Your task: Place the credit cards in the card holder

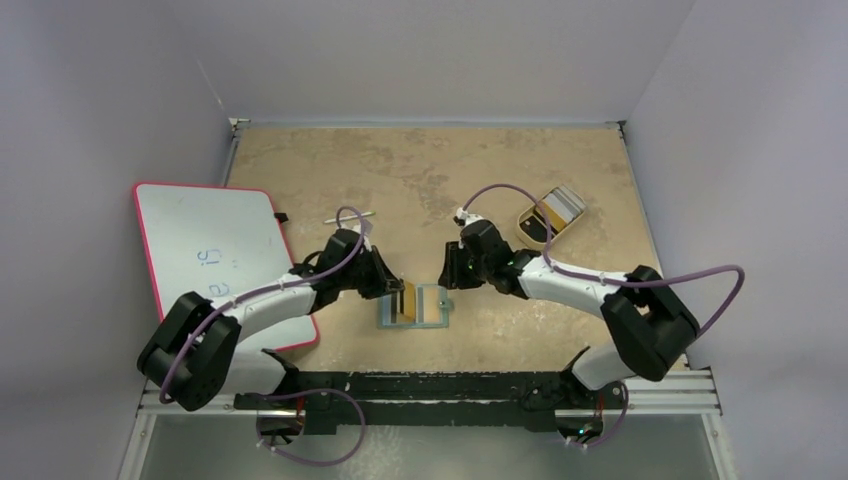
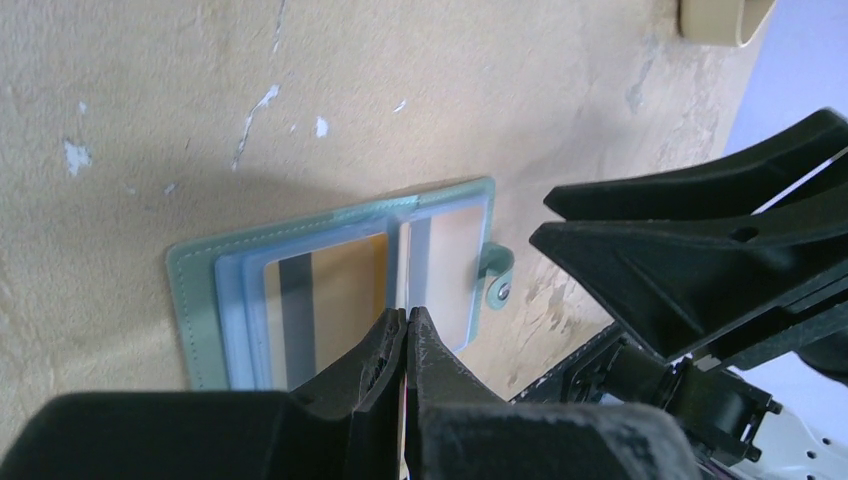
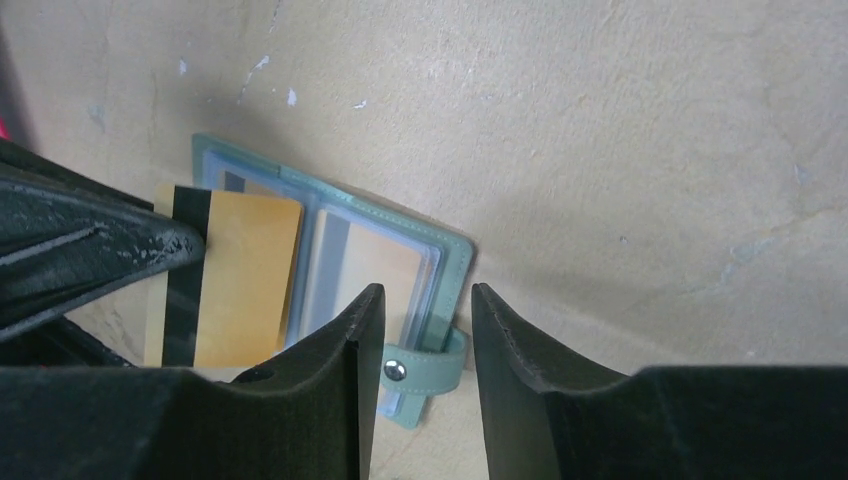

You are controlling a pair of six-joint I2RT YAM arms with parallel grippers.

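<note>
A card with gold and a black stripe [image 3: 240, 285] stands on edge above the holder's middle, and my left gripper [image 1: 398, 286] is shut on it. Only the card's pale edge [image 2: 403, 265] shows at those fingertips in the left wrist view. Beneath lies the open teal card holder [image 2: 182, 290], flat on the table with clear pockets. Its left pocket has a striped gold card [image 2: 340, 290] inside; a pale card with a grey stripe [image 3: 375, 270] fills the right one. My right gripper is open and empty, over the holder's right edge by the snap strap [image 3: 425, 372].
At the right stands a tan box [image 1: 556, 235] with several cards in it. A whiteboard [image 1: 215, 250] lies on the left, and a pen [image 1: 350, 217] behind the left arm. The table's back middle is clear.
</note>
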